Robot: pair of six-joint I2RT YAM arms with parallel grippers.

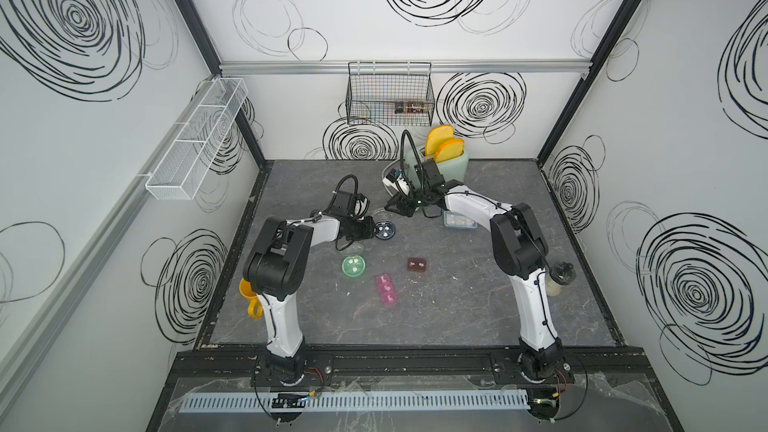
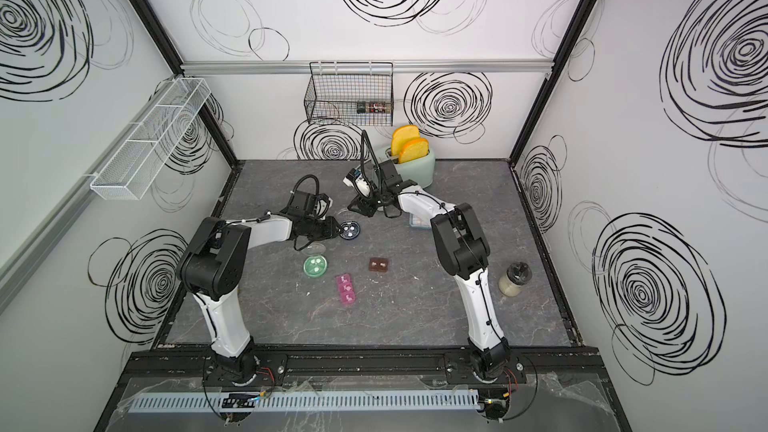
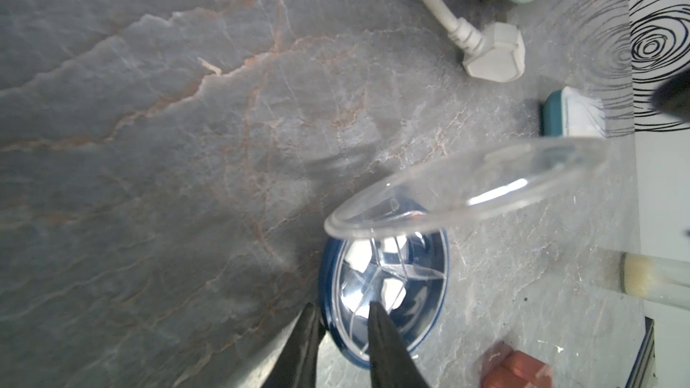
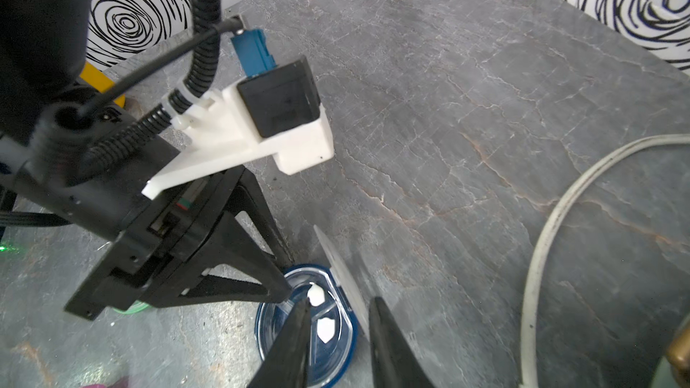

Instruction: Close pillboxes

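The round blue pillbox (image 1: 385, 230), with white pills in its compartments, lies on the table. Its clear lid (image 3: 467, 186) stands raised at the hinge side. My left gripper has its fingers around the near rim of the box, shut on it. My right gripper hangs above and beyond the box near the lid; a gap shows between its fingertips, and whether they touch the lid is unclear. Other pillboxes lie nearby: a green round one (image 1: 353, 265) with a clear lid beside it, a pink one (image 1: 386, 289), a brown one (image 1: 416, 265) and a light blue one (image 1: 460, 221).
A pale green toaster (image 1: 456, 166) with yellow slices stands at the back, its white cable plug (image 3: 496, 54) on the table. A yellow mug (image 1: 249, 292) is at the left, a jar (image 2: 512, 281) at the right. The front right of the table is clear.
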